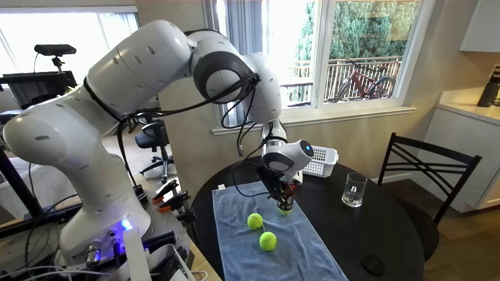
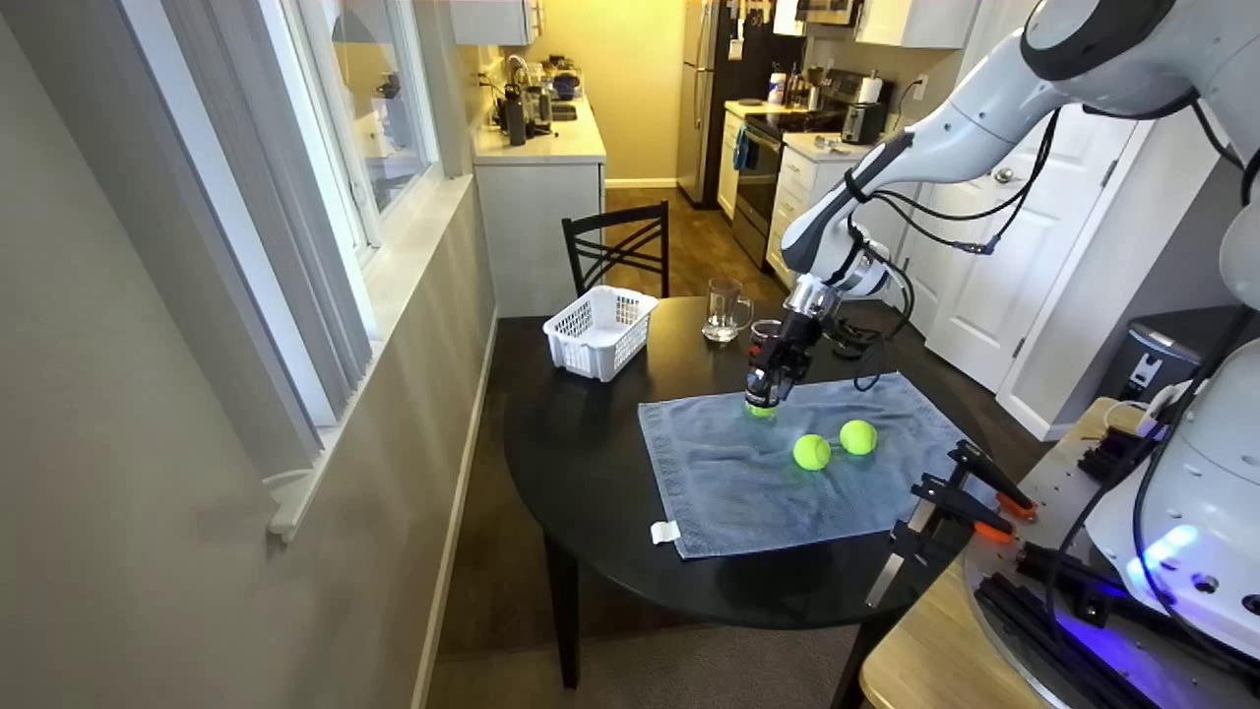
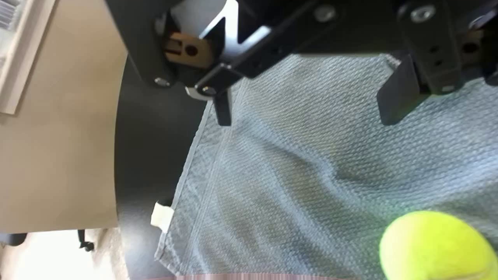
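Note:
My gripper is open in the wrist view, its two black fingertips wide apart with only blue-grey towel point(image 3: 289, 186) showing between them. In exterior view 1 the gripper point(image 1: 276, 191) is low over the towel point(image 1: 239, 253), in front of a dark tube-shaped canister point(image 1: 285, 204). The arm hides much of that canister; whether they touch cannot be told. Its bottom shows yellow-green. Two loose tennis balls, a nearer ball point(image 1: 268, 241) and a farther ball point(image 1: 255, 221), lie on the towel. One tennis ball point(image 3: 436, 247) appears at the lower right of the wrist view.
A white basket point(image 2: 599, 335) stands by the wall side of the round black table point(image 2: 567, 473). Near the far edge is a glass mug point(image 1: 354, 189). A flat black disc point(image 1: 372, 264) lies on the table's bare right part. A black chair point(image 1: 426, 164) stands beside it.

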